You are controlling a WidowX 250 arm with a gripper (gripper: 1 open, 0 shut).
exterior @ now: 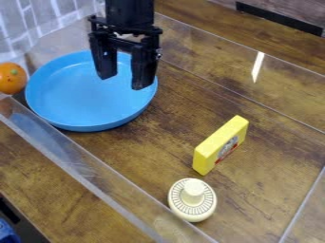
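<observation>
The black gripper (125,71) hangs over the blue plate (79,102) at the upper middle left, its two fingers pointing down and spread apart, with nothing visible between them. A yellow box (219,144) stands on the wooden table right of the plate. A white round object (192,200) with a knob on top sits lower down, near the bottom middle. An orange (9,78) lies at the left edge beside the plate.
The wooden table (267,104) is clear at the upper right. Clear plastic-looking edges run along the left and lower left. Part of a dark blue object (7,231) shows at the bottom left corner.
</observation>
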